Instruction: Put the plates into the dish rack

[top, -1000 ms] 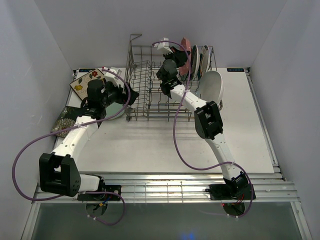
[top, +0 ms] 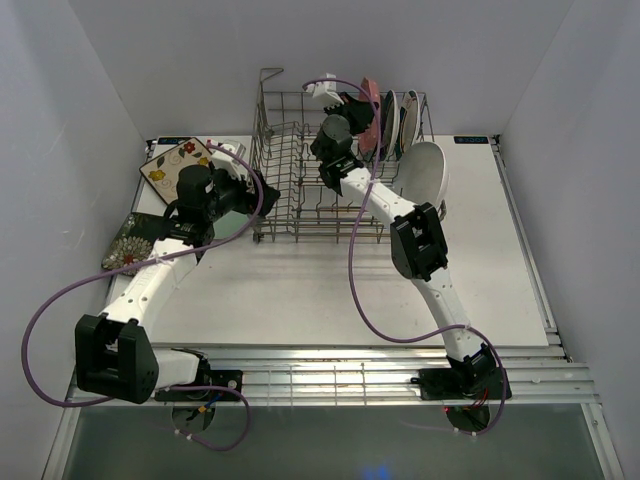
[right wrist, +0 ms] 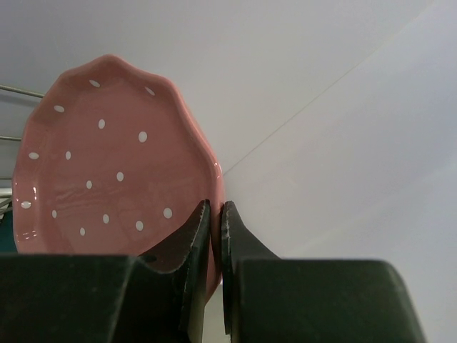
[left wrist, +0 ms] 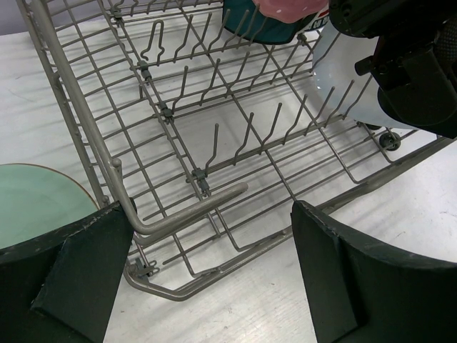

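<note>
A pink spotted plate (right wrist: 114, 157) is upright at the back right of the wire dish rack (top: 300, 225), with my right gripper shut on its rim. Several plates stand beside it, and a white plate (top: 423, 175) leans at the rack's front right. My left gripper is open with the rack's corner rail between its fingers, at the rack's left end. In the left wrist view a pale green plate (left wrist: 36, 204) lies just outside the rack.
A floral square plate (top: 175, 170) and a dark patterned plate (top: 130, 245) lie left of the rack. The rack's left and middle slots are empty. The counter (top: 495, 260) is clear at the right and front.
My right gripper and the pink plate have shifted only slightly. The left arm has moved very little.
</note>
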